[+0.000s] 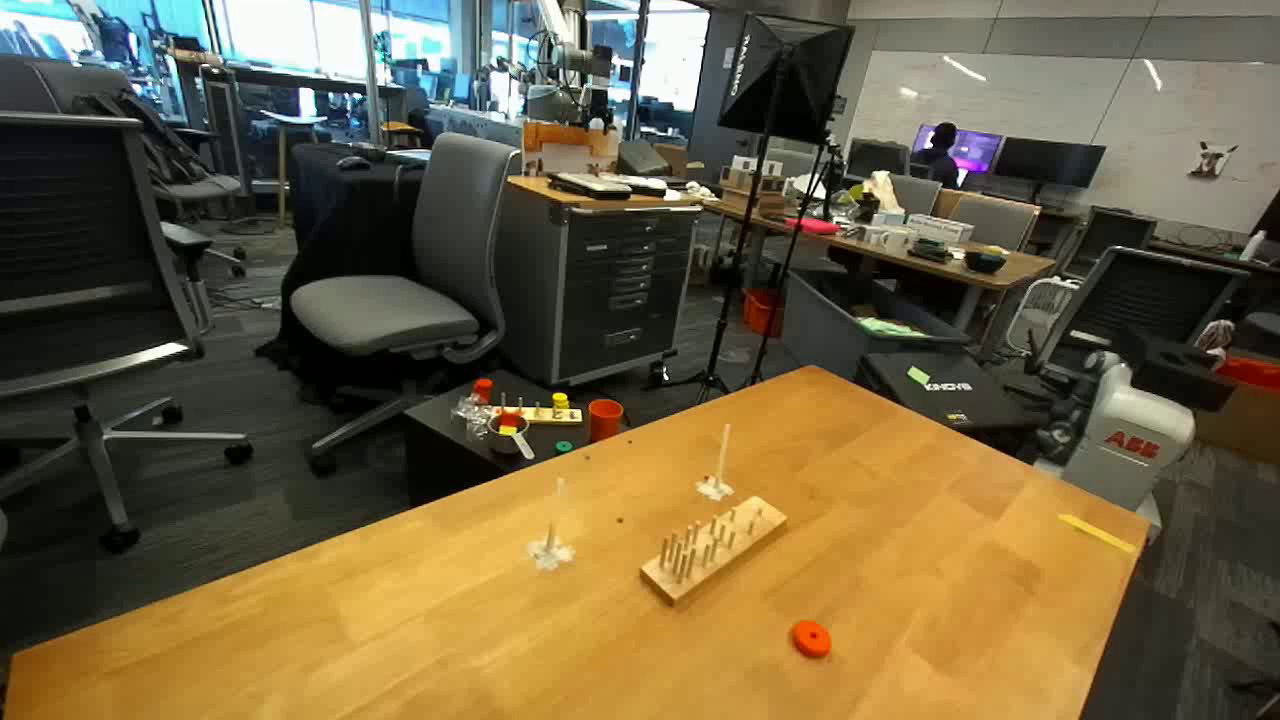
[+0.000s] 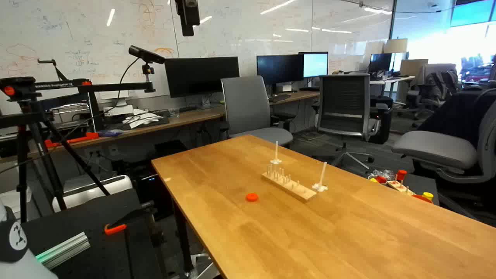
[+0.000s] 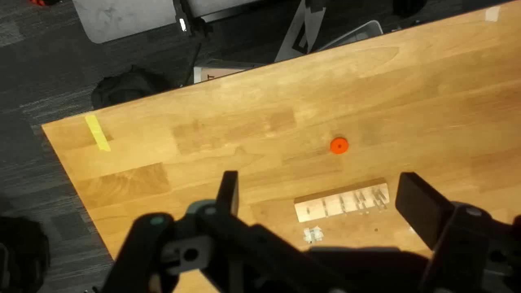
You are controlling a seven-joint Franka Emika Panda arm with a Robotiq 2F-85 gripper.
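Note:
An orange ring-like disc (image 1: 811, 638) with a small centre hole lies flat and alone on the wooden table. Beside it is a wooden peg board (image 1: 714, 551) with several thin upright pegs and no rings on them; the wrist view shows the disc (image 3: 339, 145) above the board (image 3: 342, 200). Two thin pale posts stand on the table, one left post (image 1: 554, 518) and one right post (image 1: 722, 458), each in a whitish base. My gripper is open, seen in the wrist view and at the top edge of exterior view 2, high above the table with nothing between its fingers.
On a low black stand past the table edge are an orange cup (image 1: 605, 419), a small pot (image 1: 509, 432) and another peg board (image 1: 540, 415). Yellow tape (image 3: 98, 132) marks one table corner. Most of the wooden table (image 2: 372, 232) is bare.

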